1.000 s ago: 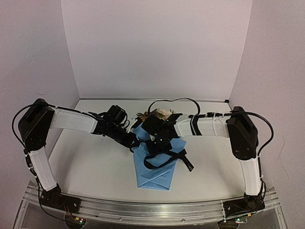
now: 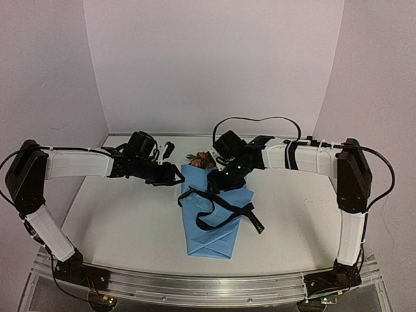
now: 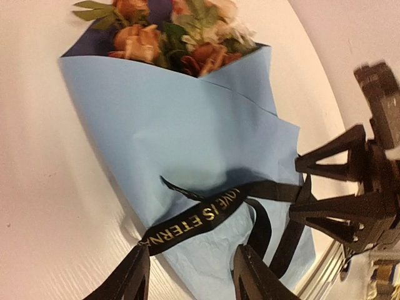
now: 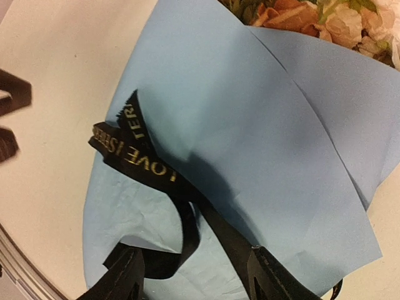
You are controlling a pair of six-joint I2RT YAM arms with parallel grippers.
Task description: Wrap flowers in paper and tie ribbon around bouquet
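Observation:
The bouquet's orange and cream flowers [image 3: 140, 44] stick out of a blue paper wrap [image 3: 181, 119] lying on the table. A black ribbon [image 3: 187, 225] with gold lettering lies loosely across the wrap, crossing itself, with no knot visible. In the top view my left gripper [image 2: 180, 177] is at the wrap's upper left edge, its fingers [image 3: 132, 278] open and empty. My right gripper stands over the wrap's right half, open, its fingers [image 4: 275, 281] apart. One ribbon strand runs close by its right finger, though they do not close on it.
Bare white table [image 2: 130, 227] stretches left and right of the bouquet. A metal rail [image 2: 208, 289] runs along the front edge, and walls enclose the back and sides. The ribbon's tail [image 2: 257, 224] extends off the wrap's right side.
My left gripper has drawn back up and left from the ribbon's left end. The right gripper has moved up and slightly right, uncovering more ribbon, which lies across the wrap.

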